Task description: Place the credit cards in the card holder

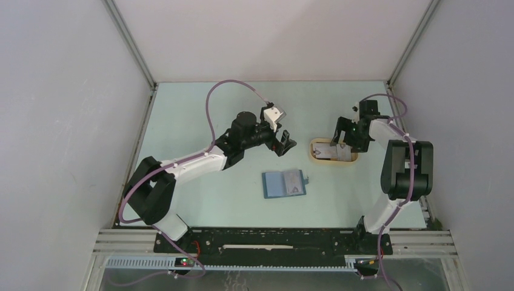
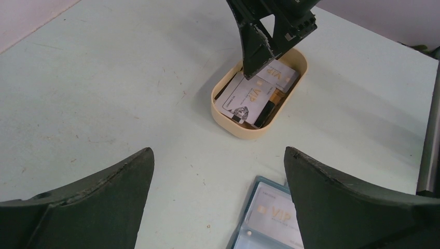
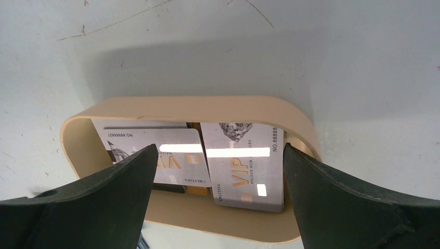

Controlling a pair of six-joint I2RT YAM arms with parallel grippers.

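Note:
A tan oval box (image 3: pixel 181 106) holds several silver VIP cards (image 3: pixel 242 171), lying flat with other cards beneath. My right gripper (image 1: pixel 345 136) is low over the box's right end, open, its right fingertip beside the edge of one card. My left gripper (image 1: pixel 282 142) stands open in the air left of the box, nothing between its fingers. The blue card holder (image 1: pixel 274 185) lies flat below the box in the top view, with a VIP card (image 2: pixel 275 212) in its right side.
The table (image 1: pixel 194 109) is clear on the left and around the holder. Walls border it at the back and sides.

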